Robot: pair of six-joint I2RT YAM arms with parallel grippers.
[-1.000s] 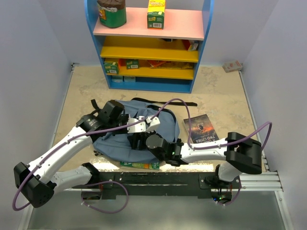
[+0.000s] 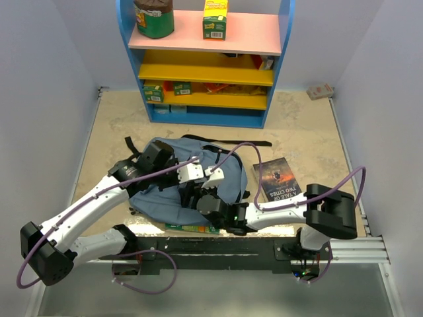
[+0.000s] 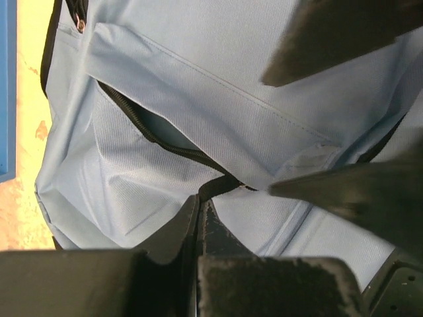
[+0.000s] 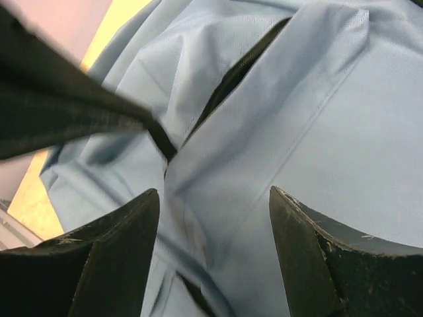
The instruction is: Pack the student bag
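The grey-blue student bag (image 2: 165, 205) lies flat on the table beneath both arms. Its pocket zipper (image 3: 139, 122) is partly parted, showing a dark slit under a fabric flap. A short black pull tab (image 3: 221, 187) runs from the zipper's end into the tips of my left gripper, which is shut on it. In the right wrist view, that tab (image 4: 160, 140) stretches between the left fingertips and the cloth. My right gripper stands open just over the bag, its fingers apart with no object gripped. From above, the arms hide the pocket.
A book (image 2: 277, 179) lies right of the bag, and a green box (image 2: 192, 228) at its front edge. The blue shelf (image 2: 198, 117) with several goods stands behind. A small box (image 2: 320, 91) sits far right. Both grippers are close together.
My right gripper has shifted slightly toward the front and left over the bag. The left arm has moved only a little, staying by the pocket.
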